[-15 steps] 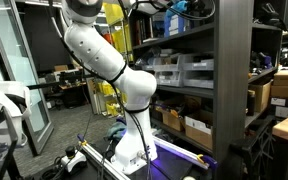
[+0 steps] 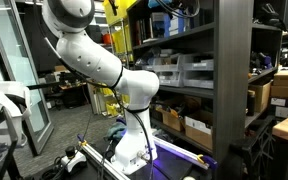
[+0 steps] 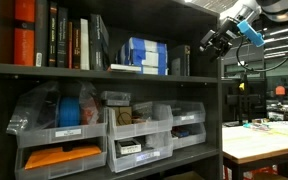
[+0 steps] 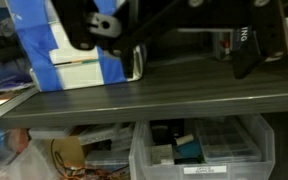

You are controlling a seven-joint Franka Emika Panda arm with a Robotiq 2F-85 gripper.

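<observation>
My gripper (image 3: 216, 42) is held up at the upper shelf, near its right end in exterior view 2. In the wrist view its dark, blurred fingers (image 4: 249, 38) stand wide apart, with a gap between them. Beyond the left finger is a blue-and-white book stack (image 4: 72, 50), and dark books (image 4: 224, 42) are partly hidden by the right one. Exterior view 2 has the blue books (image 3: 147, 55) in the middle of the shelf and an upright dark book (image 3: 180, 62) close to the gripper. Whether a finger touches any book cannot be told.
The shelf board (image 4: 154, 98) crosses beneath the fingers. Below stand clear plastic bins (image 3: 141, 125) holding small items. A dark side panel (image 2: 228, 75) bounds the shelf, and a wooden table (image 3: 259, 142) stands to the right.
At the top of exterior view 1, the upper arm links have shifted; the link that reached across one second ago now sits higher and farther left. The shelf contents look the same.
</observation>
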